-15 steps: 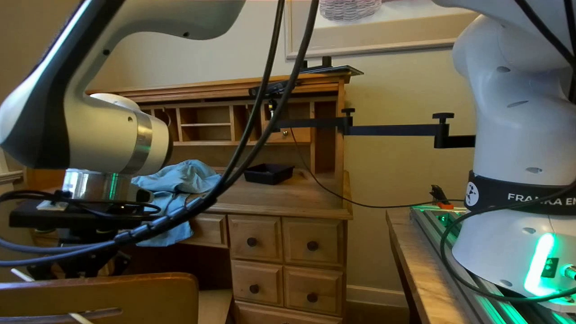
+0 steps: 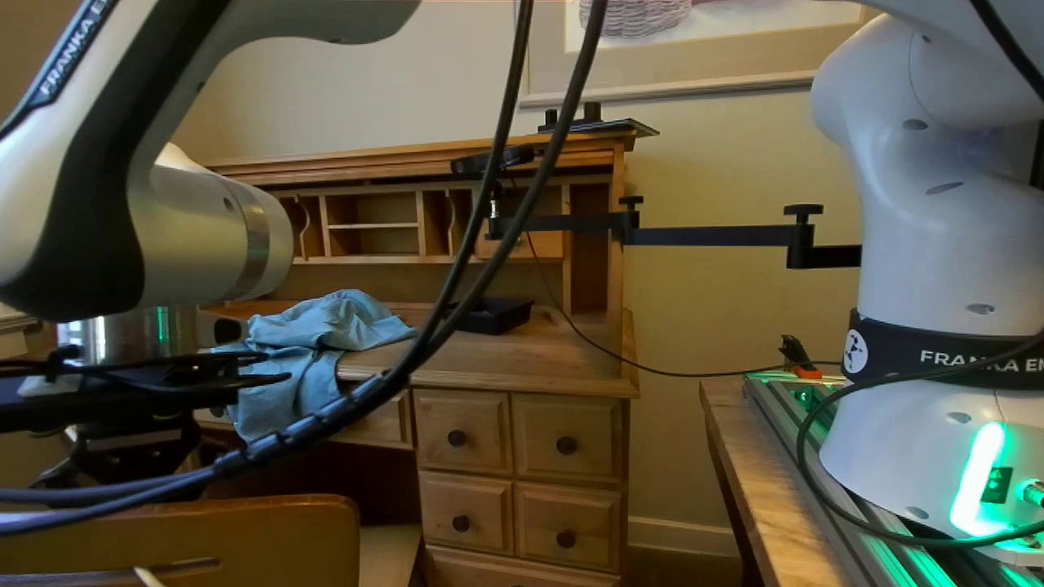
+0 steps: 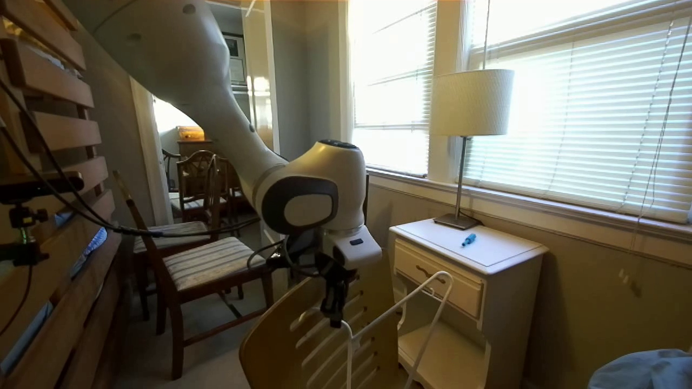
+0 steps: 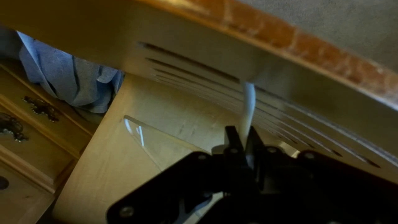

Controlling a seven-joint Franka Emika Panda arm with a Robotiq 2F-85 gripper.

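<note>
A white clothes hanger point(image 3: 400, 307) stands in front of the slatted wooden chair back point(image 3: 285, 337) in exterior view 2. One end of it meets the fingertips of my gripper point(image 3: 335, 321), which points down. In the wrist view my gripper is shut on a white bar of the hanger point(image 4: 248, 102), which rises toward the chair back's slots. Another corner of the hanger point(image 4: 128, 126) shows over the seat. From exterior view 1 the fingers are hidden behind the chair back point(image 2: 245, 528); a short piece of white rod point(image 2: 148, 577) shows at its slot.
A blue cloth point(image 2: 333, 323) hangs over the front of the wooden desk point(image 2: 528, 357), beside a black tray point(image 2: 494, 315). The white nightstand point(image 3: 512, 252) bears a lamp point(image 3: 473, 104) and a small blue object point(image 3: 468, 240). Dark cables point(image 2: 431, 337) loop across the arm.
My arm's wrist has shifted left in exterior view 1, and its cables sag lower. The white tip that showed above the chair's top edge is out of sight there.
</note>
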